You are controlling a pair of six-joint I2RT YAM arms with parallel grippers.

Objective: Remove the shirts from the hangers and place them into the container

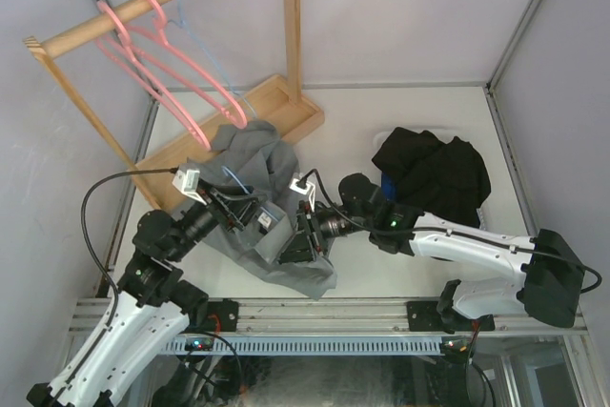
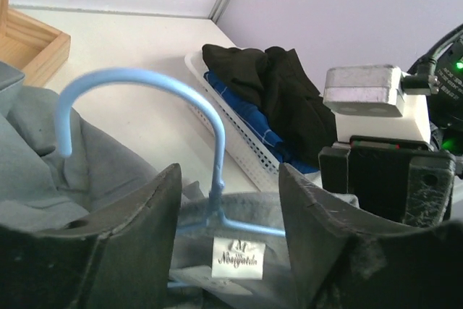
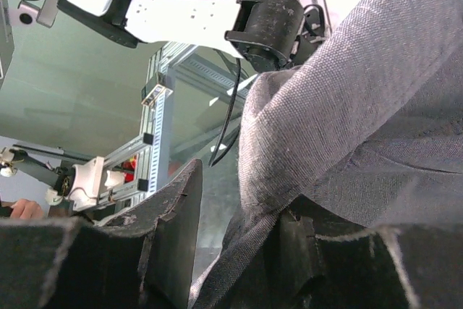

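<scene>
The grey shirt [image 1: 229, 169] lies spread over the table's left side, partly against the wooden rack's base. A blue hanger [image 2: 217, 135] is inside it, its hook standing clear above the collar, where a white label [image 2: 238, 258] shows. My left gripper is part open, its fingers on either side of the hanger's neck with a gap to both. Grey cloth [image 3: 318, 113] of the shirt rises between the fingers of my right gripper, which is shut on it. Folds hide the hanger's lower part.
Pink hangers [image 1: 157, 64] and another blue hanger [image 1: 205, 45] hang from the wooden rack [image 1: 291, 16]. A white basket [image 2: 239, 142] holds black clothing [image 1: 434, 178] and a blue garment [image 1: 387, 186]. Table between rack and basket is bare.
</scene>
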